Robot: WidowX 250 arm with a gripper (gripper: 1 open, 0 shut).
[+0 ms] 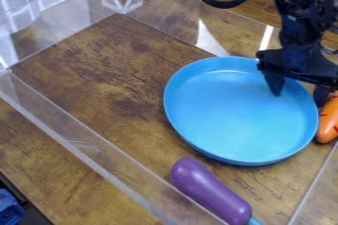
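Observation:
My black gripper point(297, 81) hangs at the upper right, its fingers spread open over the back right rim of a blue plate point(235, 111). One finger reaches down just inside the plate, the other is by the rim at the right. An orange object point(327, 118), like a carrot, lies at the right edge beside the plate, partly out of view and close to the gripper. A purple eggplant-like object point(209, 191) lies below the plate.
Clear plastic walls point(106, 160) border the wooden surface point(93, 81), whose left part is bare. A small blue object sits at the lower left corner.

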